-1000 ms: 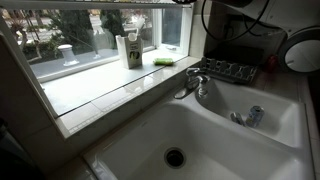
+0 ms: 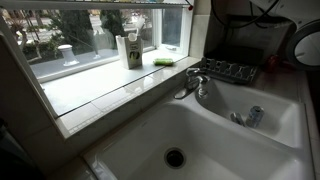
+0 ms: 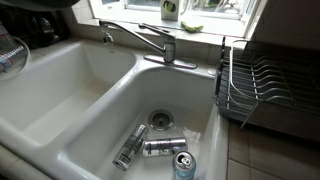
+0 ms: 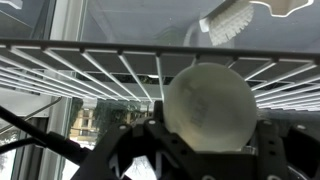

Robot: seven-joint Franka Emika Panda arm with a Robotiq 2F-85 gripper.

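In the wrist view, my gripper is shut on a round, pale object (image 4: 210,105), whose flat circular end faces the camera. What this object is cannot be told from that end. White wires of a rack (image 4: 110,68) run behind it, with a dark bar along the top. Several cans lie or stand in the right basin: one lying can (image 3: 163,147), a tilted can (image 3: 130,148) and a nearer can (image 3: 184,166) showing its top. The fingers are out of sight in both exterior views.
A double white sink (image 2: 130,150) fills the counter below the window. The faucet (image 3: 165,42) stands at its back. A dark dish rack (image 3: 265,85) is right of the sink. On the sill are a carton (image 2: 130,50) and a green item (image 2: 163,61). The left basin looks empty.
At the upper right of exterior view 1, the white arm has shifted and covers less of the top edge, and its cable hangs differently. The sink and cans look unchanged.
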